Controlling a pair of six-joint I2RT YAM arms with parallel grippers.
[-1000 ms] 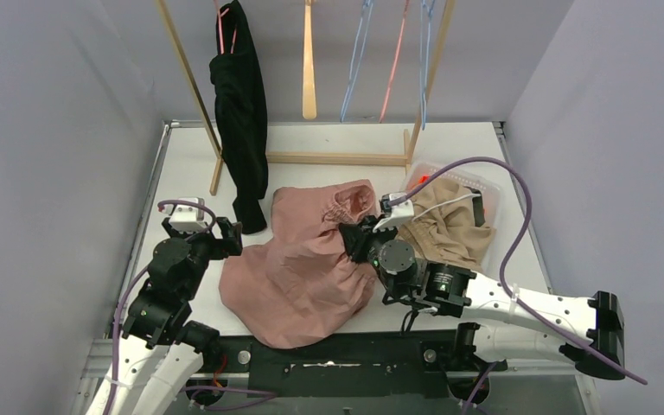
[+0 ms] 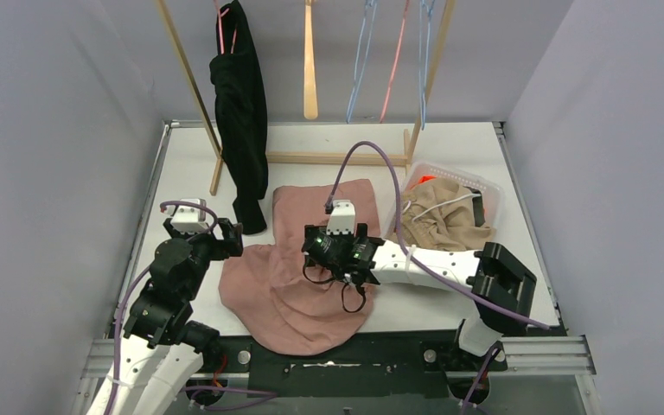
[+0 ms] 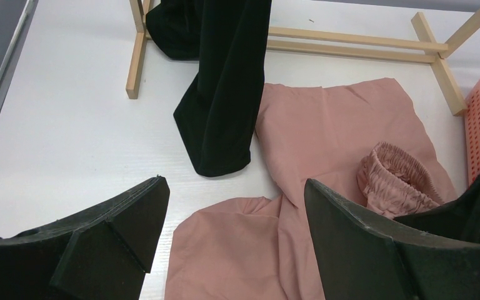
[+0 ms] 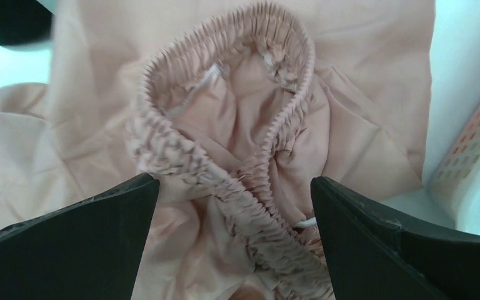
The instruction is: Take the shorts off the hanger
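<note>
Pink shorts (image 2: 294, 298) lie spread on the white table, clear of any hanger. Their gathered waistband (image 4: 225, 181) is bunched up beneath my right gripper, whose fingers stand apart with the cloth below and between them, not pinched. From above, that gripper and its arm cover part of the shorts. My left gripper is open over the left part of the shorts, holding nothing. A bare wooden hanger (image 2: 309, 78), seen edge-on, hangs above the table at the back.
Black trousers (image 2: 240, 112) hang from a pink hanger at the left of the wooden rack (image 2: 337, 159). Blue and pink hangers (image 2: 395, 60) hang at its right. A basket (image 2: 494, 201) of beige clothes stands at the right. The table's left side is free.
My right gripper was shut on the waistband a second ago; it has opened and moved left over the shorts. The raised waistband has sunk onto the table. The left arm has stayed still.
</note>
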